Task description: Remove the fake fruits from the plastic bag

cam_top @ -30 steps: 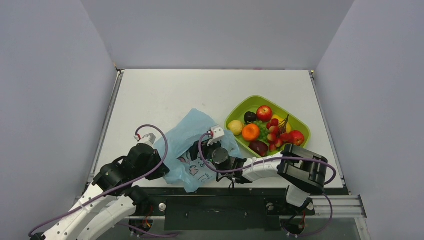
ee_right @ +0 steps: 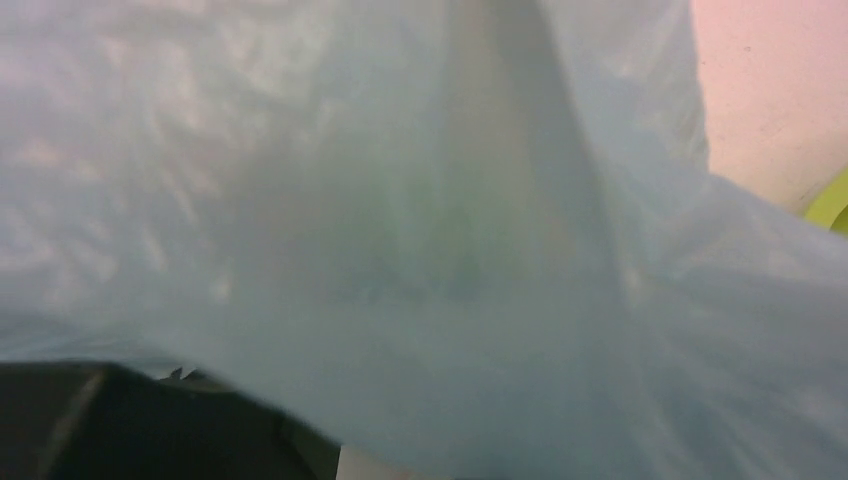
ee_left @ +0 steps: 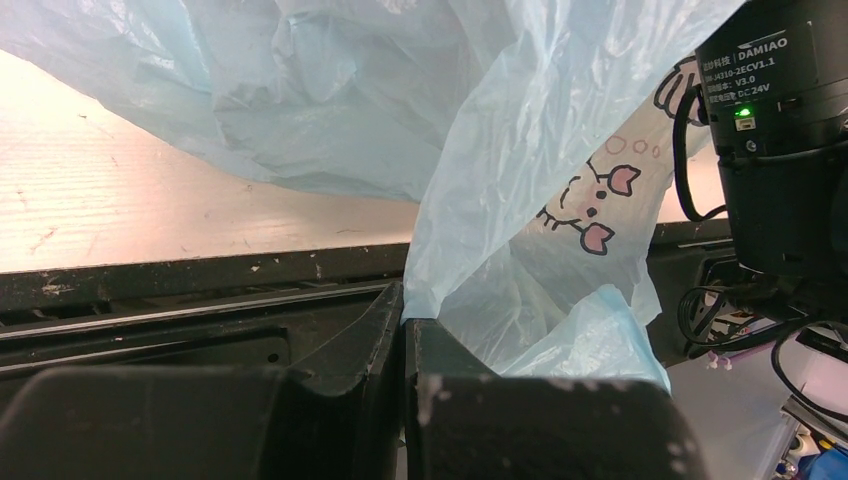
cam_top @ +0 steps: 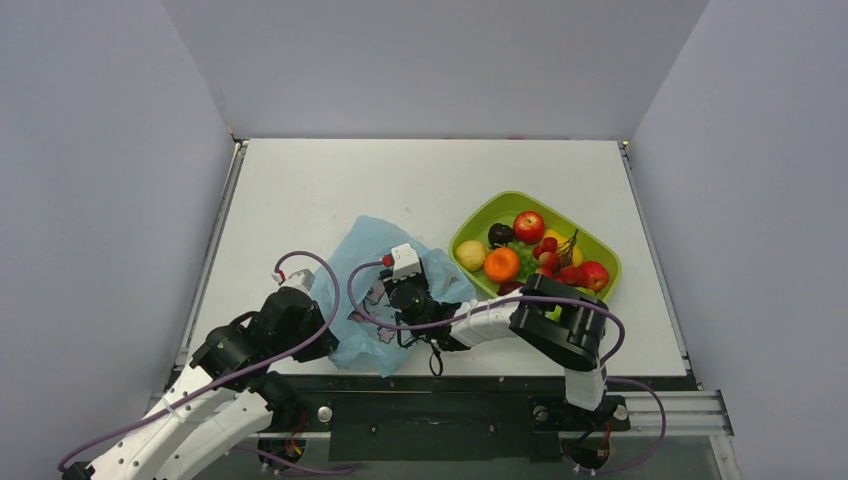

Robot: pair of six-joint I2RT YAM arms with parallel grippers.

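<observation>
The pale blue plastic bag [cam_top: 356, 240] lies crumpled at the front centre of the table, with printed cartoon faces. My left gripper is shut on a gathered strip of the bag at the table's front edge. My right gripper [cam_top: 410, 282] is down in the bag's middle; in the right wrist view the film covers nearly everything, so its fingers are hidden and I cannot tell how they stand. A faint greenish patch shows blurred through the film; I cannot tell what it is.
A green basket [cam_top: 480, 215] full of fake fruits, including apples, an orange and grapes, stands on the right, beside the bag. The back and left of the white table [cam_top: 350, 175] are clear. Grey walls enclose the sides and back.
My right gripper has moved left and slightly up in the top view, further over the bag. The bag has shifted slightly. The left arm is almost still.
</observation>
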